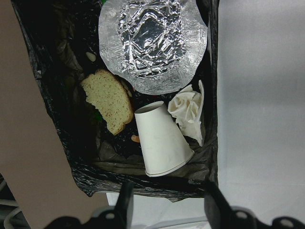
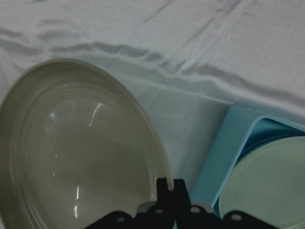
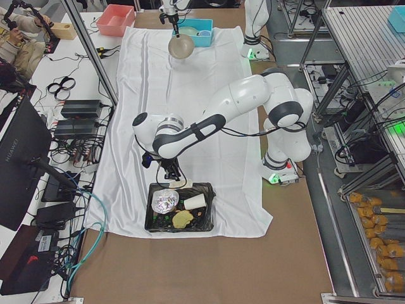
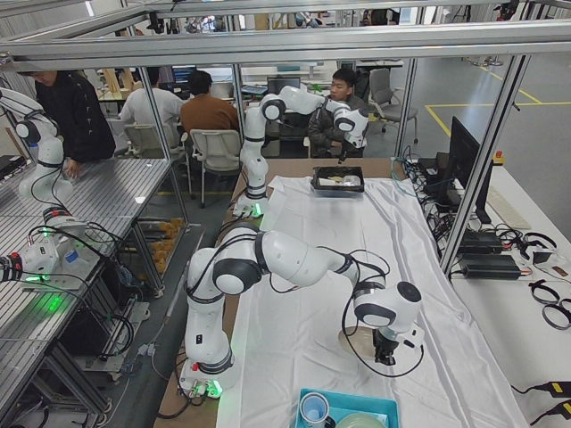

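Note:
My left gripper stands open above the edge of a black-lined bin (image 3: pixel 209 221). The bin holds a white paper cup (image 1: pixel 162 138), a bread slice (image 1: pixel 107 100), crumpled foil dish (image 1: pixel 150 45) and white tissue (image 1: pixel 186 109). My right gripper is shut on the rim of a beige plate (image 2: pixel 81 148), raised beside a blue basket (image 2: pixel 224 152) with a pale green plate (image 2: pixel 267 186) inside.
A white cloth (image 3: pixel 196 114) covers the table, mostly clear between bin and basket. A monitor and electronics line one side; a pink basket (image 3: pixel 115 20) stands on the side table.

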